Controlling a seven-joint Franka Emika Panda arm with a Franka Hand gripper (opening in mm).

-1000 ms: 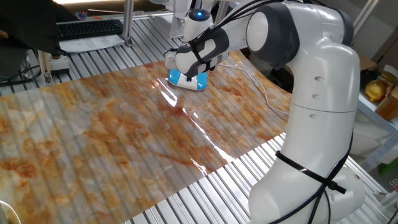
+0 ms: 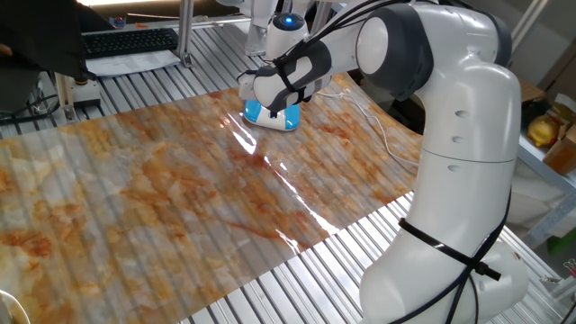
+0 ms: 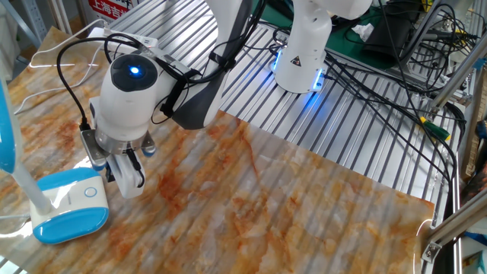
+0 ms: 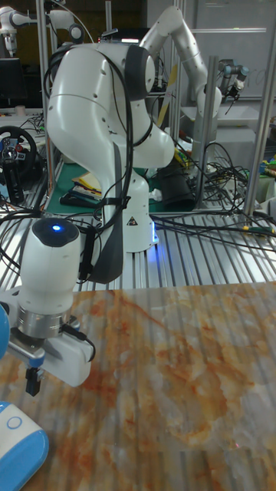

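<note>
A blue and white desk lamp stands on the marbled sheet; its base has a round button on top, and its stem and part of its blue head show at the left edge of exterior view 2. My gripper hangs just above the sheet, close behind the lamp base and apart from it. In exterior view 3 the dark fingertip of the gripper points down near the lamp base. The gripper's own body hides the gap between its fingers, so whether it is open or shut does not show. In exterior view 1 the arm covers much of the lamp.
The marbled sheet is bare to the right of the lamp. A white cable runs along the sheet behind it. Black cables lie on the slatted metal table, beside the arm's base. A keyboard lies at the far side.
</note>
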